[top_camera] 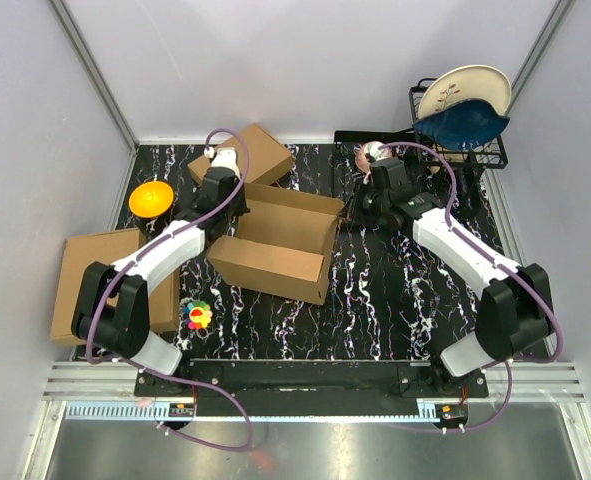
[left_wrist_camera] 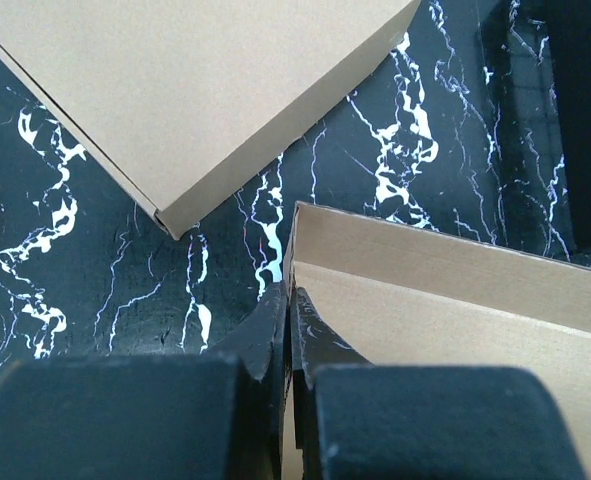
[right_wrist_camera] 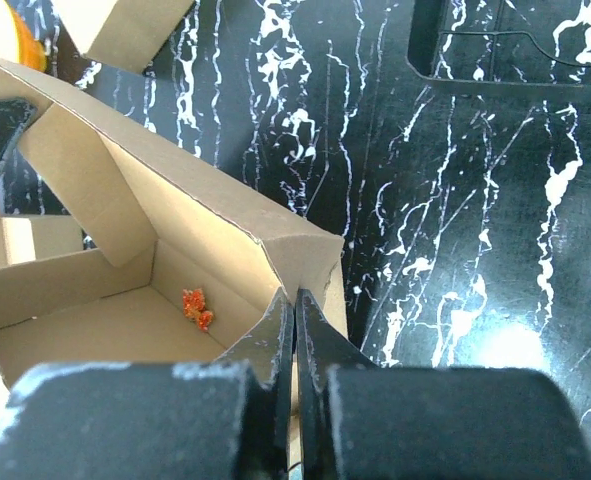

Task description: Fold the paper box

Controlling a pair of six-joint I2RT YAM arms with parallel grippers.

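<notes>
The cardboard paper box (top_camera: 272,263) stands open-topped in the middle of the table, its walls raised and no flaps folded over the top. At its back left corner my left gripper (top_camera: 243,209) is shut with the thin wall edge between its fingertips. The left wrist view shows that box wall (left_wrist_camera: 425,255) running into the closed fingers. My right gripper (top_camera: 344,214) is shut at the back right corner, and in the right wrist view the cardboard corner (right_wrist_camera: 307,258) enters between its tips. A small orange-red mark (right_wrist_camera: 197,309) shows inside the box.
Another flat cardboard box (top_camera: 260,158) lies behind, and a larger one (top_camera: 95,285) at the left. A yellow bowl (top_camera: 151,199) and a flower-shaped toy (top_camera: 197,314) are on the left. A dish rack (top_camera: 487,155) with plates stands back right. The table's right front is clear.
</notes>
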